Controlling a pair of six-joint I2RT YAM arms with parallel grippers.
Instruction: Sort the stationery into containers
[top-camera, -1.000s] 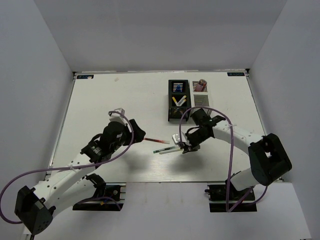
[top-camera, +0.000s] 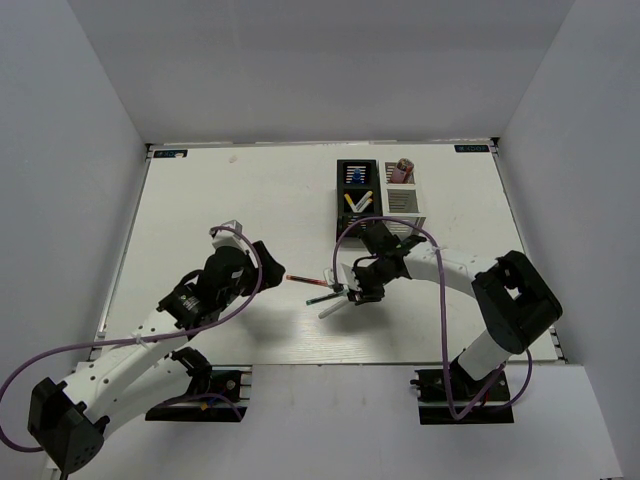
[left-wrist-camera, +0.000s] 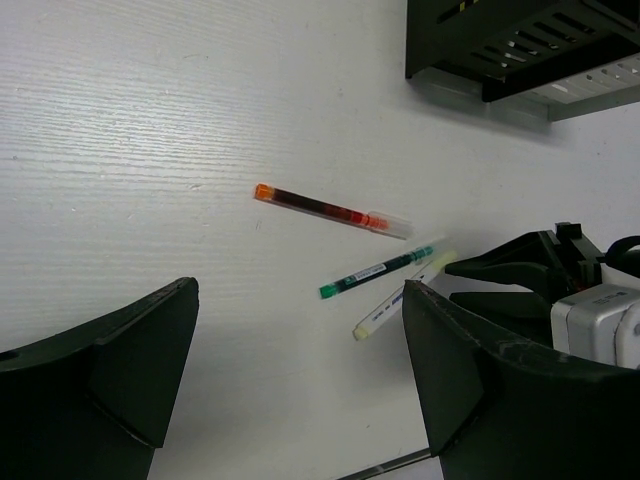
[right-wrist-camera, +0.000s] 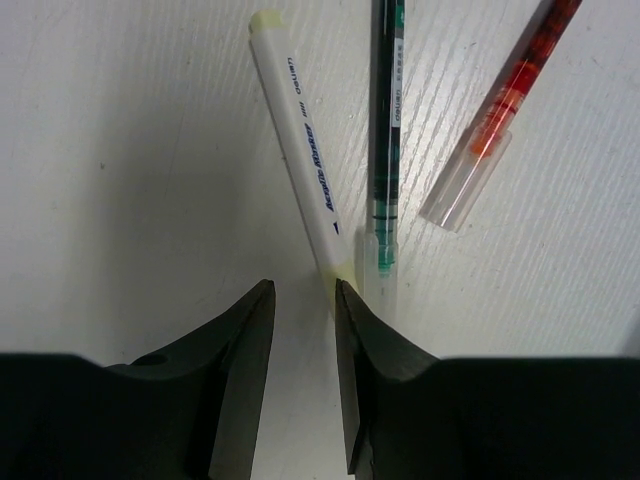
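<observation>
On the table lie a red-and-black pen with an orange end, a green-and-black pen and a white marker with pale yellow ends. My right gripper is partly open, its tips at the marker's near end. That end meets the right finger in the right wrist view; whether it lies between the fingers cannot be told. The green pen's clear cap passes behind that same finger. Wide apart and empty, my left gripper hovers left of the pens. The black container and the white container stand behind.
Yellow and white markers and a blue item are in the black container. A pinkish-brown item sits in the white container's back compartment. The table's left and back left are clear.
My right gripper has moved left toward the pens. The white marker has swung away from the green pen, its left end nearer the front edge. The left gripper has shifted slightly left.
</observation>
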